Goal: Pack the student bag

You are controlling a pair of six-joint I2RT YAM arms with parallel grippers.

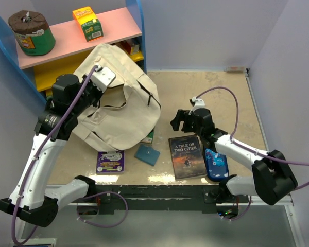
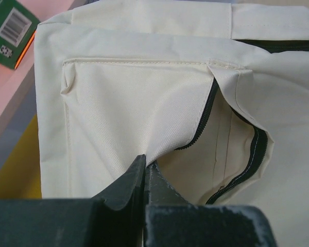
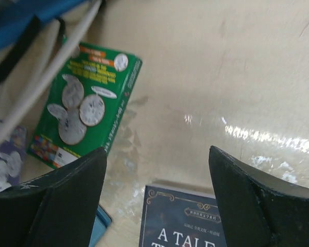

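A cream canvas bag is lifted up toward the shelf at left in the top view. My left gripper is shut on its fabric near a zippered opening. My right gripper stands part open over the floor, empty, right of the bag. In the right wrist view a green book and the "A Tale of Two Cities" book lie below it.
A shelf stands at back left. A purple book, a teal pouch and a blue case lie along the front. The back right floor is clear.
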